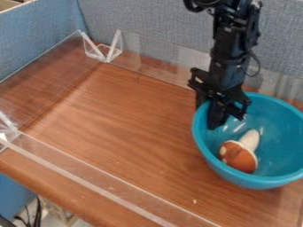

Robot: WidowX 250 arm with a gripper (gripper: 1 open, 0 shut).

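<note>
My black gripper [221, 105] is at the left back rim of a turquoise bowl [263, 173], its fingers over and partly inside the rim; whether they grip it I cannot tell. In the bowl lies an orange-brown object with a white top, resembling a toy mushroom [238, 155].
The wooden table [112, 133] is clear to the left, bordered by transparent strips. White brackets [102, 49] stand at the back left and left edge. Padded grey-blue walls [142, 18] rise behind and to the left.
</note>
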